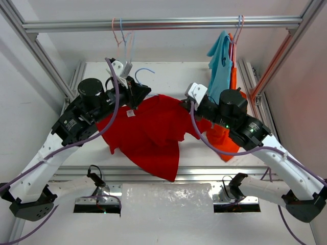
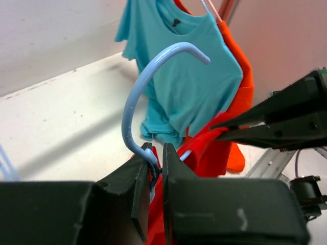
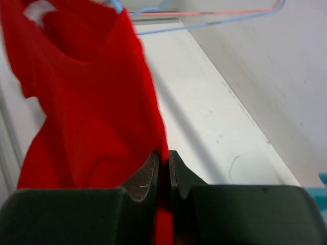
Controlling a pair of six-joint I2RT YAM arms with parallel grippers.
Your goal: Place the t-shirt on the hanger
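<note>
The red t-shirt (image 1: 156,132) hangs between the two grippers over the white surface, its lower end reaching the front rail. Its collar tag (image 1: 131,113) shows near the left arm. In the left wrist view the blue hanger (image 2: 134,109) rises from between the fingers of my left gripper, shut on it just below the hook. A short piece of the hanger's arm runs toward the red cloth. My right gripper is shut on the shirt's edge, and the fabric stretches up and left from it. How much of the hanger lies inside the shirt is hidden.
A metal rail (image 1: 168,24) spans the back, with empty pink and blue hangers (image 1: 120,38) at left. A turquoise shirt (image 1: 220,64) and an orange garment (image 1: 225,143) hang at right, close to the right arm. White surface shows free at the back middle.
</note>
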